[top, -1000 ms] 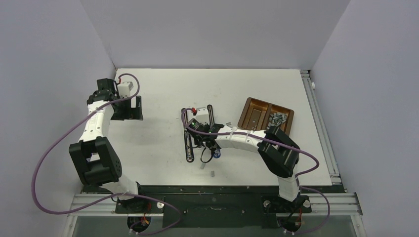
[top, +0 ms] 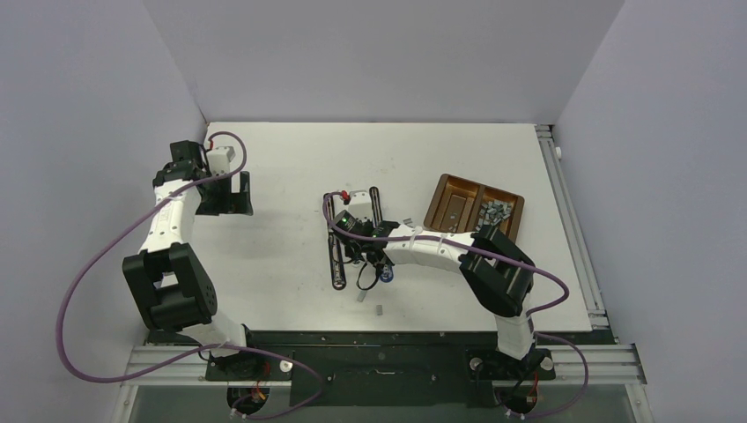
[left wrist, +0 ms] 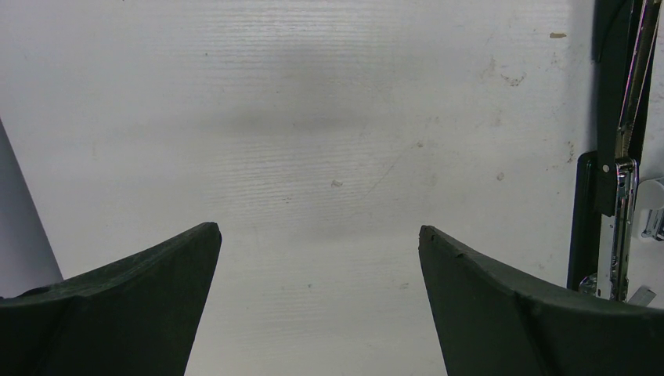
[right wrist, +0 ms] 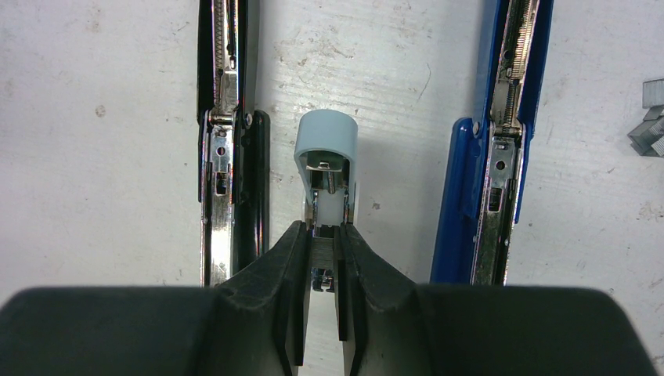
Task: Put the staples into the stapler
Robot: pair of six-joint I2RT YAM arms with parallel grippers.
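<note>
Three opened staplers lie on the table. A black one [right wrist: 227, 180] is on the left, a blue one [right wrist: 462, 196] on the right, and a pale grey-blue one [right wrist: 326, 133] between them. My right gripper is shut on a small grey staple strip, over the middle stapler. The top view is mostly blocked there by my right arm. My left gripper [top: 234, 194] hangs open and empty over the table's left side, with the black stapler [left wrist: 611, 184] at the right of its view.
A brown divided tray [top: 454, 207] with grey staple pieces in one compartment stands at the right. Loose staple strips [right wrist: 651, 133] lie right of the blue stapler, and small pieces [top: 379, 310] near the front edge. The table's left and back are clear.
</note>
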